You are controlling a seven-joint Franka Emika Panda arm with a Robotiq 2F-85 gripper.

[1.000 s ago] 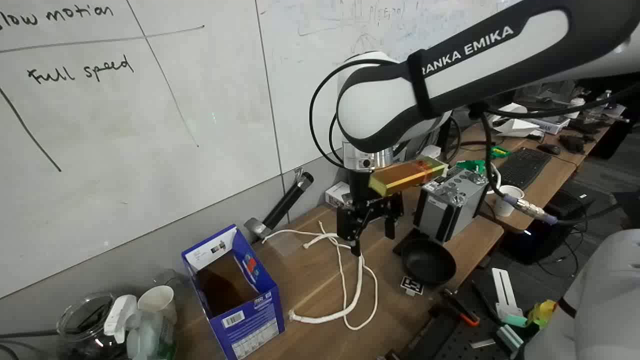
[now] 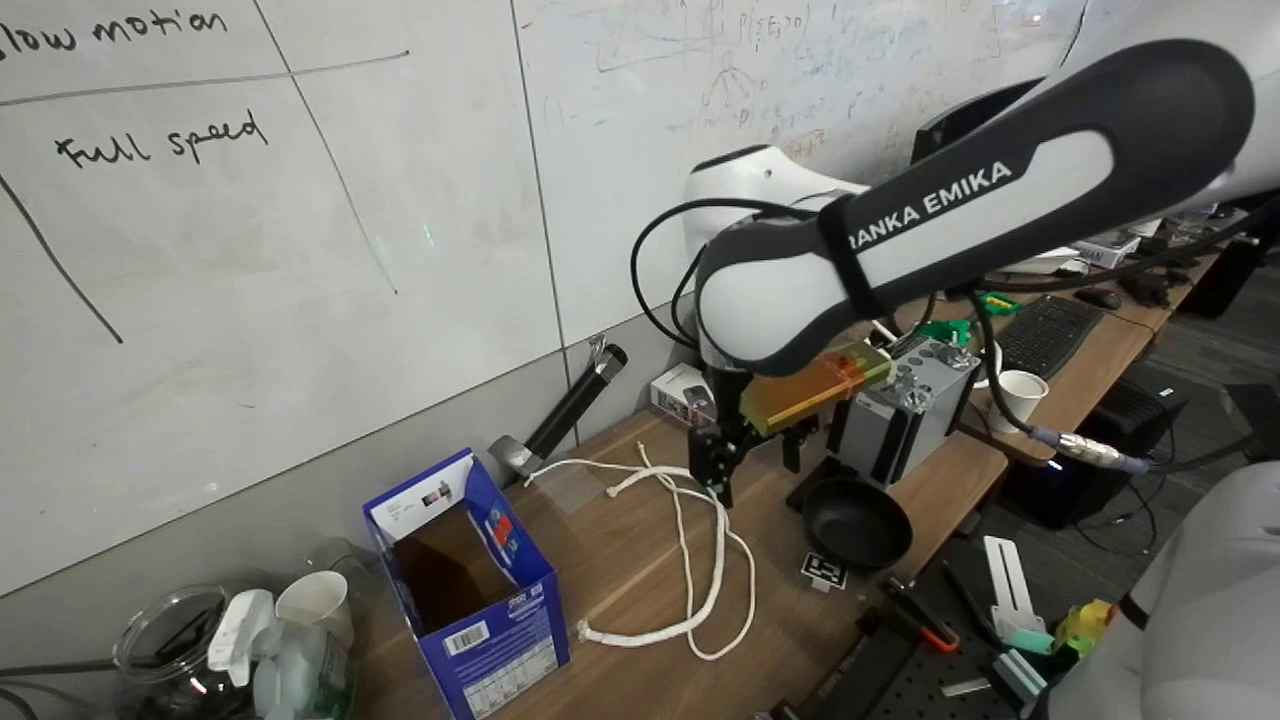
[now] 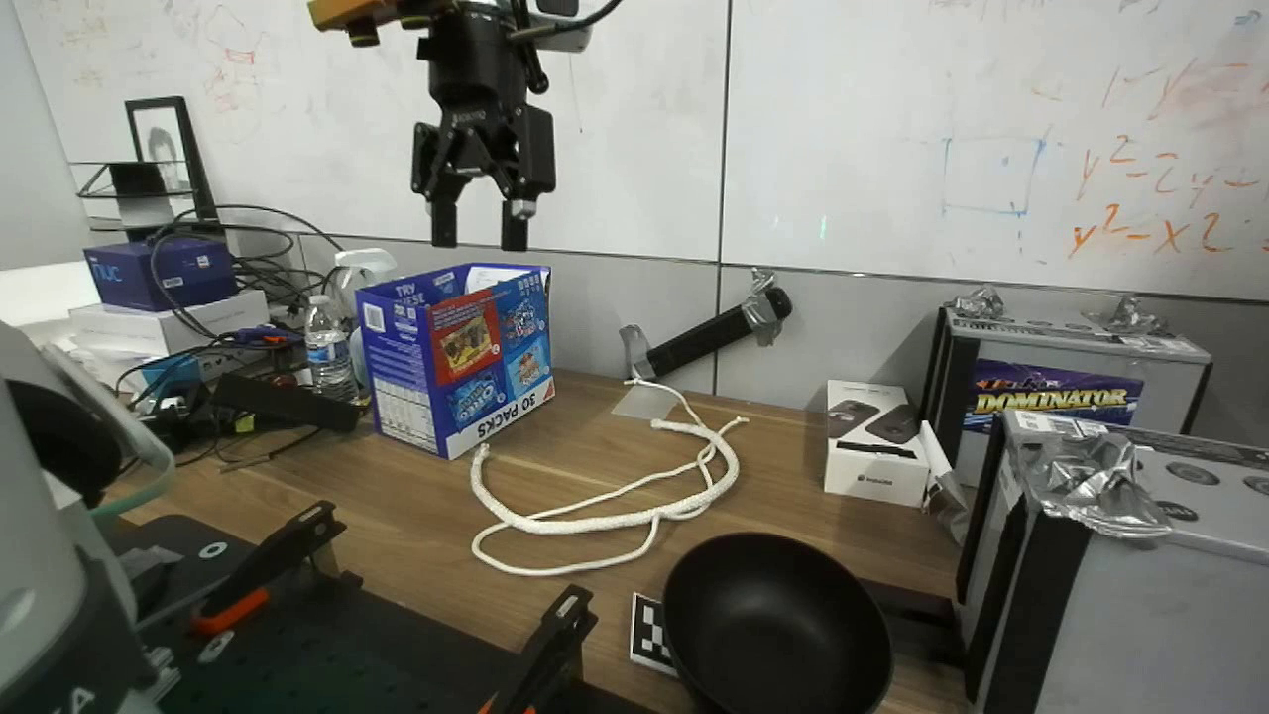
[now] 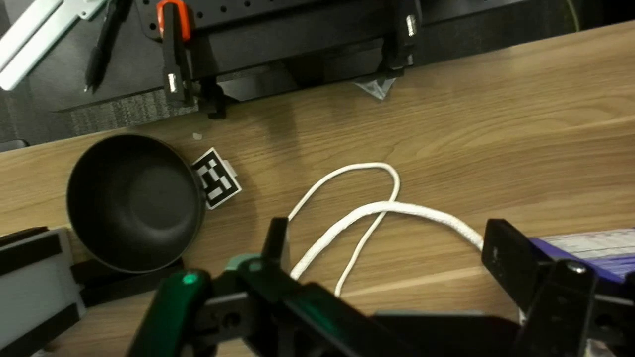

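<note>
My gripper (image 3: 479,226) stands open high above the table, its fingers wide apart with nothing between them. Below it in the wrist view, a white rope (image 4: 411,208), thick in one part and thin in another, curves over the wood; the fingers hide part of it. The rope (image 3: 571,524) lies loose on the tabletop in front of a blue snack box (image 3: 458,357). That box (image 2: 474,600) is open at the top, and its inside looks empty in exterior view 1. A black bowl (image 3: 773,625) rests on the table, apart from the rope.
Grey metal boxes (image 3: 1142,607) stand at the right in exterior view 2, near a small white carton (image 3: 874,446). A black cylinder (image 3: 714,333) leans by the whiteboard. A spray bottle (image 2: 282,660) stands beside the blue box. Bare wood (image 4: 506,148) shows around the rope.
The arm's forearm and wrist have shifted and tilted in exterior view 1, and the gripper is slightly lower there. The rope, box and bowl have not moved.
</note>
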